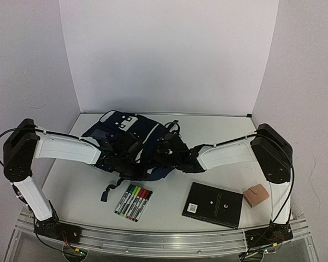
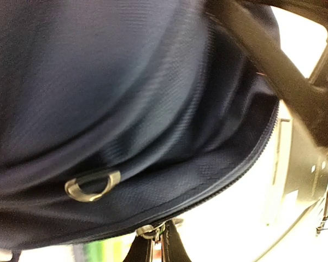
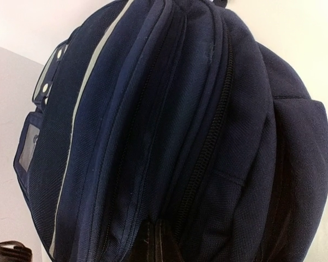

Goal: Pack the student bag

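Observation:
The dark navy student bag lies at the back left of the table. Its zip curves along the lower edge in the left wrist view. My left gripper is at that edge, its fingers close together on the small metal zip pull. In the right wrist view my right gripper is shut against the bag's side, apparently pinching fabric beside a seam; its tips are partly lost in the dark cloth. From above, both grippers nearly meet at the bag's front and cover its opening.
Several colored markers lie in front of the bag. A black notebook rests at the front right, with a small tan wallet beside it. The back right of the table is clear.

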